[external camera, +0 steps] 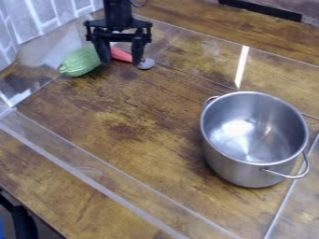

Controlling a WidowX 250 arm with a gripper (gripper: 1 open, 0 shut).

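Note:
My black gripper (118,35) is at the top left, over the wooden table near a green oblong object (78,62) and a red utensil with a metal head (145,63). It partly hides the red handle. Whether the fingers are open or shut, or hold anything, I cannot tell at this size.
A large steel pot (253,138) with two handles stands on the right. The middle and lower left of the wooden table (125,140) are clear. Transparent edging runs along the sides.

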